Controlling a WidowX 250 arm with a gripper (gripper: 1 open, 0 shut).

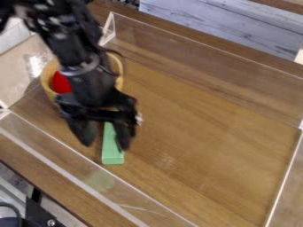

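Observation:
My black gripper (pixel 109 133) is open and low over a green rectangular block (pixel 113 156) on the wooden table, its fingers blurred and partly covering the block. Behind my arm, at the left, a wooden bowl (pixel 52 68) is mostly hidden, with something red (pixel 60 82) inside it.
Clear plastic walls border the wooden tray floor (pixel 219 142) on several sides. The middle and right of the floor are empty. Pale boards lie beyond the back wall at the top right.

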